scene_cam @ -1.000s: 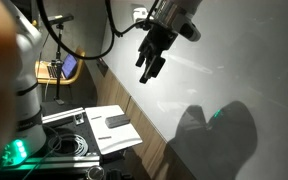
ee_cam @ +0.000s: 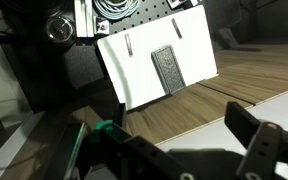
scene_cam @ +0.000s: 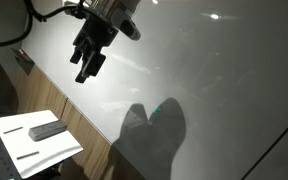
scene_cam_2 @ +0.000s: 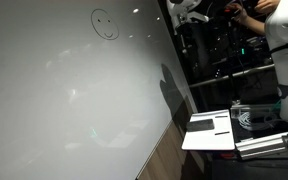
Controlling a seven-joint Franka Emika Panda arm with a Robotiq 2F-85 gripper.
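My gripper (scene_cam: 79,68) hangs in front of the whiteboard (scene_cam: 214,65), above and to the right of a white tray (scene_cam: 62,152) in exterior view 1. Its two dark fingers stand apart with nothing visible between them, and the wrist view also shows them spread wide. On the tray lies a dark grey eraser-like block (ee_cam: 168,69). A thin dark marker (ee_cam: 128,44) lies near one edge of the tray, and another thin marker (ee_cam: 176,27) is near the block. In exterior view 2 a smiley face (scene_cam_2: 105,24) is drawn on the board.
Wooden boards (ee_cam: 189,108) run between the tray and the whiteboard. Coiled cables (ee_cam: 116,8) lie beyond the tray's far edge. In exterior view 2 a person (scene_cam_2: 254,15) is at the upper right. Open space lies before the board.
The gripper's place relative to the tray looks nearly the same.
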